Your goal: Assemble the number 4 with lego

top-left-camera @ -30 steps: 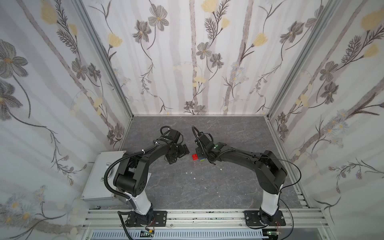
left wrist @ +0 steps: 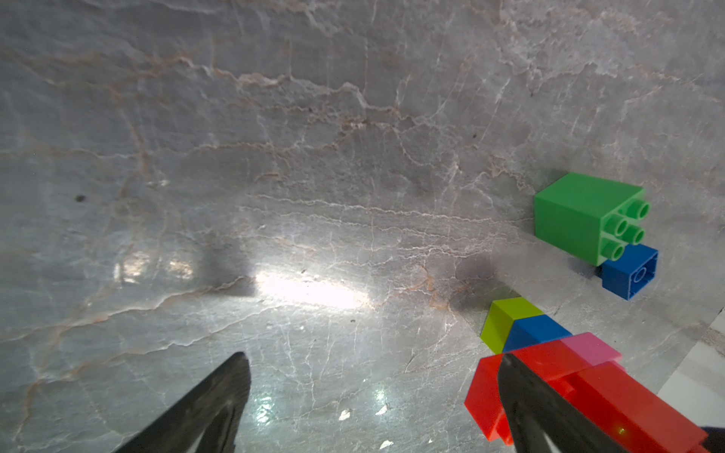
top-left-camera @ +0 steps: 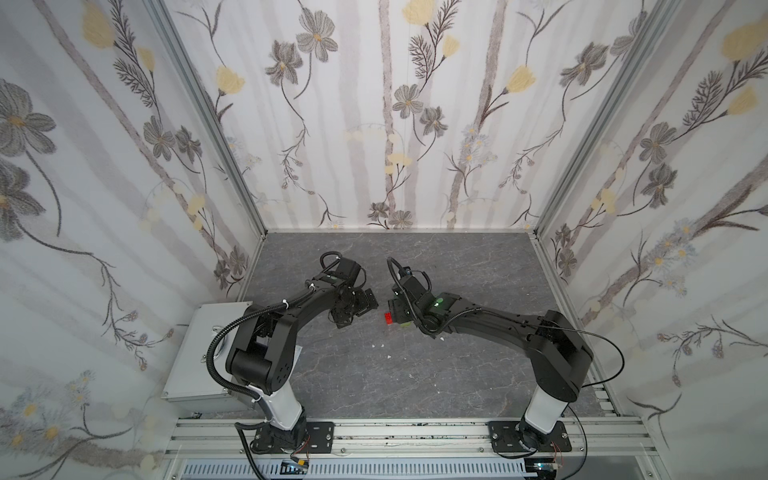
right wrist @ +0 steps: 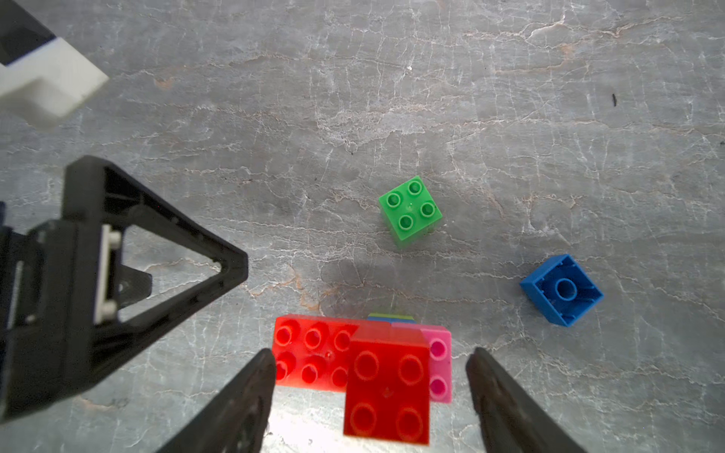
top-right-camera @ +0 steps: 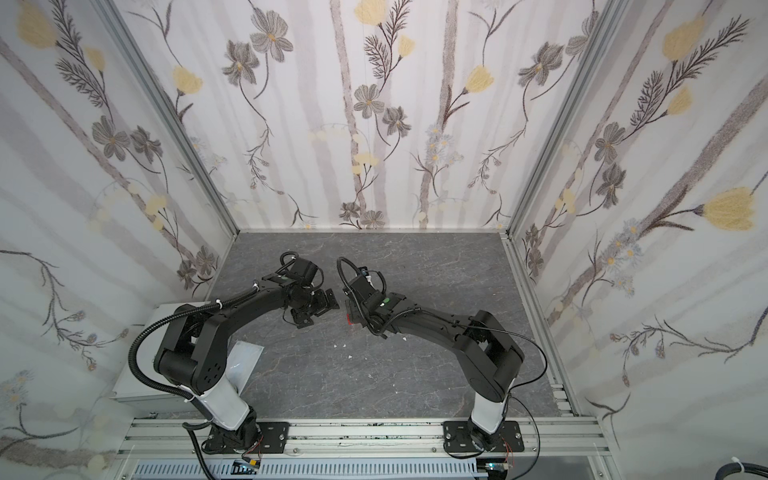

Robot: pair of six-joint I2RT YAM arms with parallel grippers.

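A joined stack stands between my arms: a long red brick (right wrist: 311, 352), a small red brick (right wrist: 386, 392) on top, a pink brick (right wrist: 438, 366) at one end. A blue brick (left wrist: 534, 332) and a lime brick (left wrist: 507, 320) are stacked beneath the long red one. My right gripper has a finger to either side of the small red brick, with gaps between; it stands open. My left gripper is open and empty, its right finger overlapping the stack in its own wrist view. A green brick (right wrist: 409, 207) and a loose blue brick (right wrist: 562, 290) lie apart.
The left gripper's dark frame (right wrist: 151, 279) shows close to the stack in the right wrist view. Small white crumbs (top-left-camera: 382, 345) dot the floor. A white box (top-left-camera: 204, 352) stands at the left edge; the front and back of the floor are clear.
My right arm has shifted, its elbow outward to the right, and its gripper now covers part of the red bricks from above. The left arm holds still.
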